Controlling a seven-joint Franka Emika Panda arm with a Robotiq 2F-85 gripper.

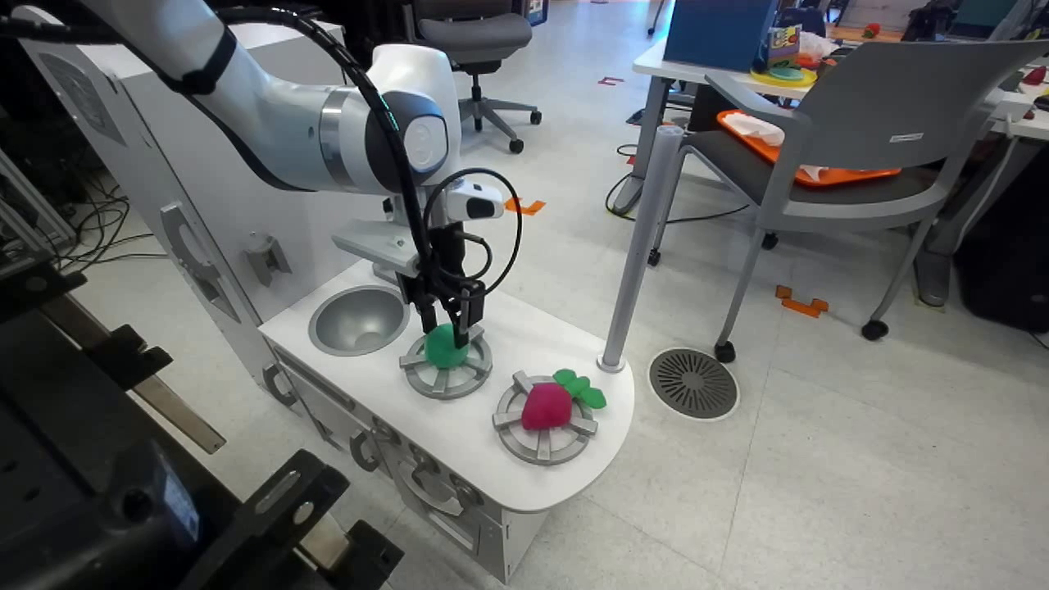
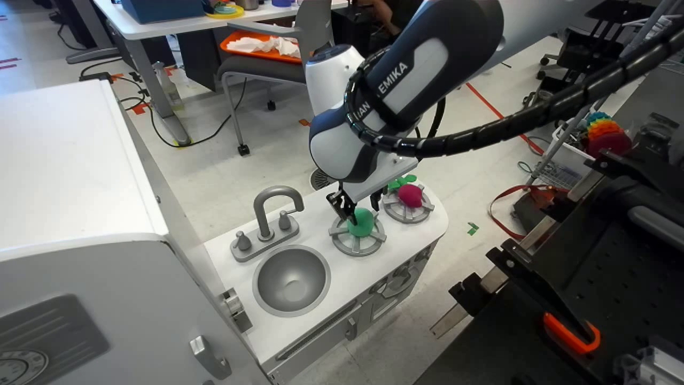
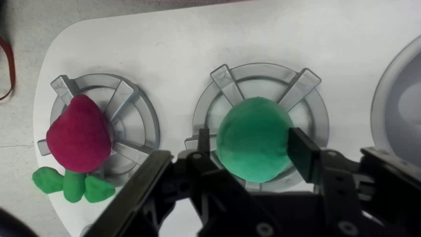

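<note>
A round green plush (image 3: 254, 140) rests on the burner grate nearer the sink. My gripper is lowered around it, part open, one black finger on either side. In the wrist view the right finger (image 3: 302, 150) overlaps the plush's edge, while a gap shows between the left one and the plush. Whether the right finger touches it, I cannot tell. On the other burner grate lies a magenta plush (image 3: 79, 136) with green leaves, clear of the gripper.
Beside the green plush's burner is an empty grey sink (image 2: 292, 280), with a faucet (image 2: 269, 205) behind it. A grey post (image 1: 639, 256) rises from the counter's back edge. White counter (image 1: 492, 329) lies bare between the burners.
</note>
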